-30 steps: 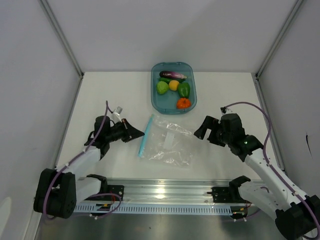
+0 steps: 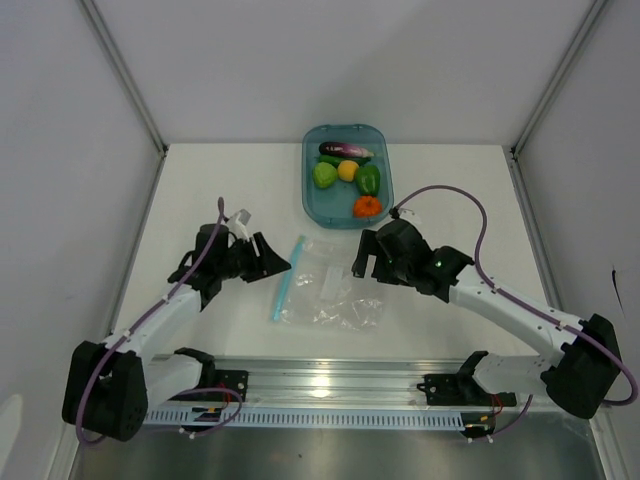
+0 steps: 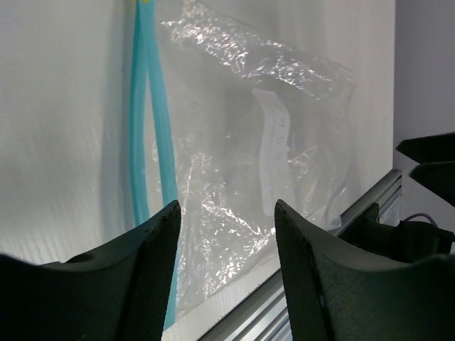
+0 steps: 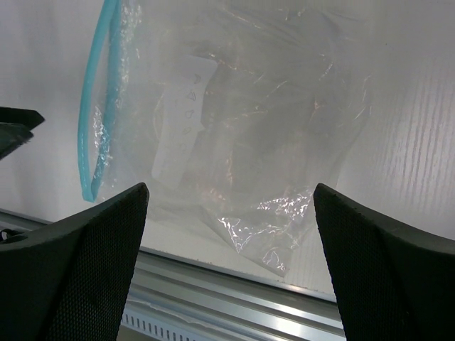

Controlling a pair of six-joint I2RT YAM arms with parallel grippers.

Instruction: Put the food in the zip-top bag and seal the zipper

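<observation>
A clear zip top bag (image 2: 335, 298) lies flat and empty on the white table, its blue zipper strip (image 2: 287, 280) along the left side. In the left wrist view the zipper's two blue edges (image 3: 163, 135) stand a little apart. My left gripper (image 2: 280, 254) is open beside the strip, with nothing held. Over the bag's right part, my right gripper (image 2: 364, 256) hangs open and empty; the bag's plastic (image 4: 249, 135) spreads out below it. The food rests in a teal bin: an eggplant (image 2: 347, 150), green pepper (image 2: 368, 180), orange vegetable (image 2: 367, 206), yellow one (image 2: 347, 171) and round green one (image 2: 325, 175).
The teal bin (image 2: 312, 206) stands behind the bag at the back middle. A metal rail (image 2: 320, 380) runs along the table's front edge. Bare table lies at the far left and far right.
My right gripper has moved left, over the bag. The left gripper has opened near the zipper after being closed there, and the bag has shifted slightly.
</observation>
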